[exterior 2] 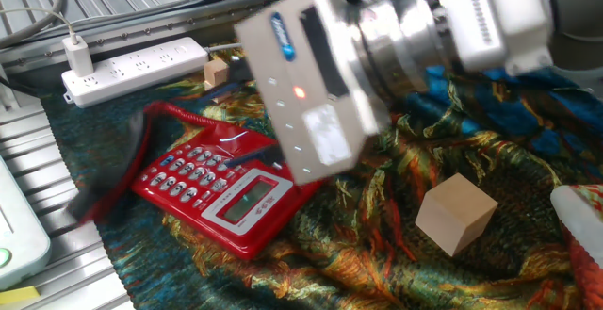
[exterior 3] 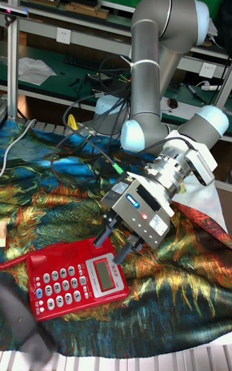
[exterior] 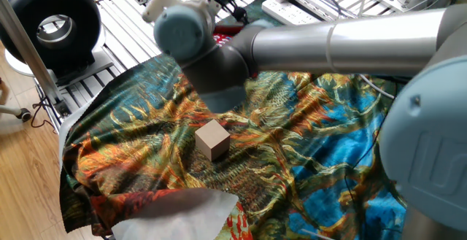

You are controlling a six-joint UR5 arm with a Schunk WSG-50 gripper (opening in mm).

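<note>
The red desk phone [exterior 2: 212, 183] lies on the patterned cloth, its keypad and small display facing up; its cradle holds no handset. Beside it, a blurred dark shape with a red end, apparently the handset [exterior 2: 113, 173], reaches toward the slatted edge. Above the phone's display end is my gripper [exterior 3: 108, 253], tilted down. Its two dark fingers [exterior 3: 126, 249] stand apart, with nothing seen between them. The arm hides the gripper and most of the phone in exterior view 1.
A cardboard-coloured cube [exterior: 212, 140] sits on the rumpled cloth [exterior: 139, 123]. A smaller block [exterior 2: 216, 73] lies near the white power strip [exterior 2: 141, 72]. Cables run around the arm's base. Open cloth lies to the cube's left in exterior view 1.
</note>
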